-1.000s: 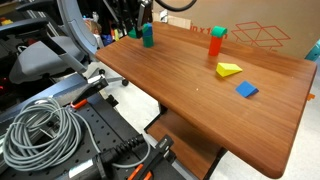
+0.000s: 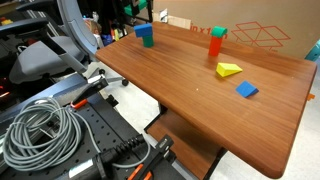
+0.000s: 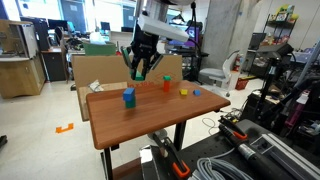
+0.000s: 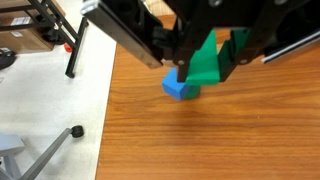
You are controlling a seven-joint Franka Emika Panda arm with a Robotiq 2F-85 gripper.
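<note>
My gripper (image 3: 139, 71) is above the left end of the wooden table, shut on a green block (image 4: 205, 63). The held block shows between the fingers in the wrist view. Below it and slightly to one side, a blue block (image 2: 143, 30) rests on another green block (image 2: 148, 42). In exterior view 2 this blue block (image 3: 129, 94) is lower than the held one, with a gap between them. Farther along the table stands a red block (image 2: 215, 46) with a green block (image 2: 219, 32) on top.
A yellow block (image 2: 228, 70) and a flat-lying blue block (image 2: 247, 89) are on the table (image 2: 200, 95) toward its other end. Much of the tabletop is bare. Coiled grey cable (image 2: 42, 135) lies on the robot's base, off the table.
Compared with a second ago, my gripper is higher and clear of the left stack. More of the blue block's width now shows. The other blocks have stayed put.
</note>
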